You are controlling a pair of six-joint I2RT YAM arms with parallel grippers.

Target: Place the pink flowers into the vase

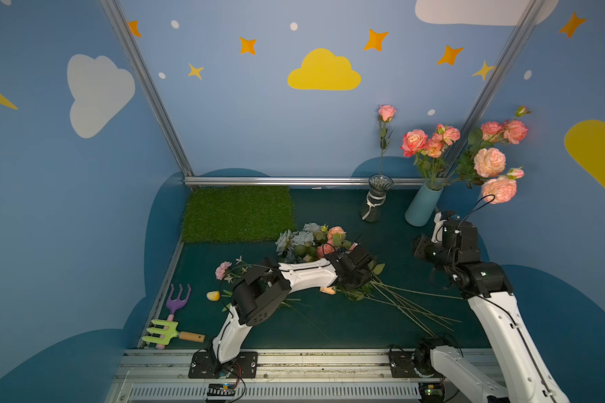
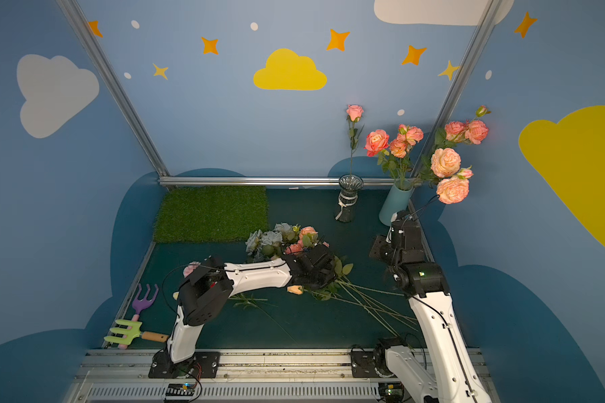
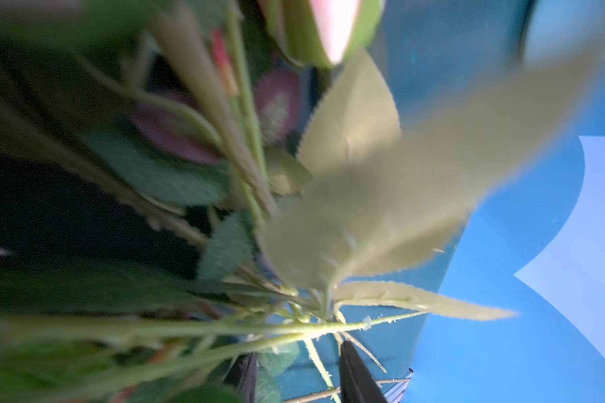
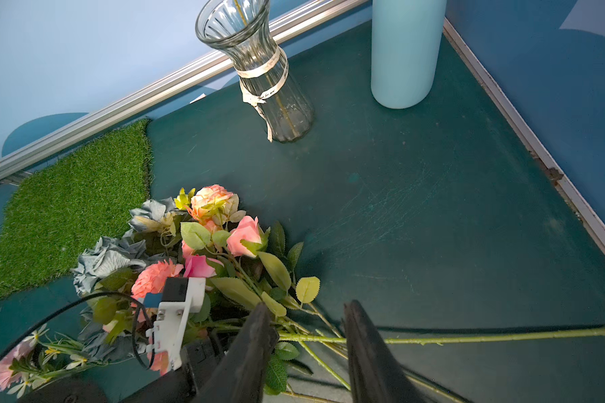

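Note:
My left gripper is down among the stems and leaves of the flower bunch, its fingers part open. Green stems cross just in front of its fingertips; whether any lies between them is hard to tell. The pink flowers lie on the table, heads toward the grass mat and stems reaching right. My right gripper hangs above the table, open, with nothing held. A clear glass vase at the back holds one pink rose. Beside it, a blue vase holds several pink flowers.
Grey-blue flowers lie mixed into the bunch. A grass mat fills the back left. Toy forks lie at the left edge. The table before the vases is bare.

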